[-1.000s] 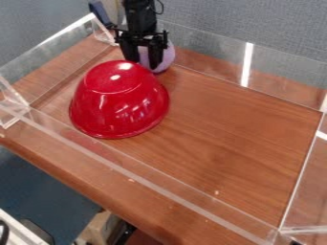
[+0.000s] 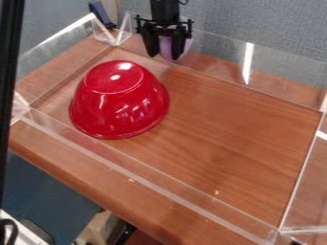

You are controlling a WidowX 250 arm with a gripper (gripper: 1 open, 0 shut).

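Note:
A red bowl [image 2: 119, 100] lies upside down on the left part of the wooden table. At the back of the table my black gripper [image 2: 166, 38] points down over a pinkish-purple round object [image 2: 182, 45], which it partly covers. I cannot tell whether the fingers are open or shut on it.
Clear walls [image 2: 239, 54] surround the wooden table [image 2: 236, 139]. The right and middle parts of the table are bare. A grey wall stands behind, and the blue floor shows at the lower left.
My gripper has moved right and slightly up along the back of the table, and the pinkish object has moved with it. The red bowl has not moved.

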